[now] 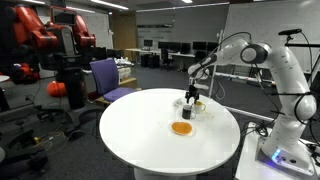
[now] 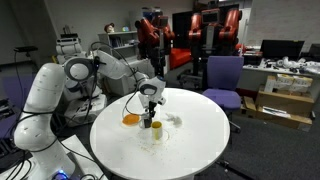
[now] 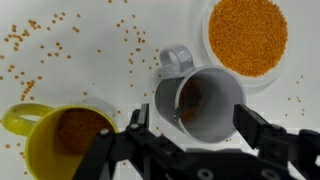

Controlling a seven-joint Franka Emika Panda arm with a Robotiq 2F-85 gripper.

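A grey mug (image 3: 202,103) stands in the middle of the wrist view, with some orange-brown grains at its bottom and its handle towards the top. My gripper is open above the mug, its dark fingers spread to either side of it, touching nothing that I can make out. Left of them is a yellow mug (image 3: 66,142) holding similar grains. At the upper right of that view lies a white plate (image 3: 209,38) covered in orange grains (image 3: 247,36). In exterior view 1 the gripper (image 1: 190,98) hangs over the mugs at the table's far side.
Loose grains (image 3: 60,42) are scattered on the white round table (image 1: 135,139), whose near part is clear. A purple chair (image 1: 105,76) stands beyond its edge. A small white crumpled-looking item (image 2: 174,121) lies on the table in exterior view 2.
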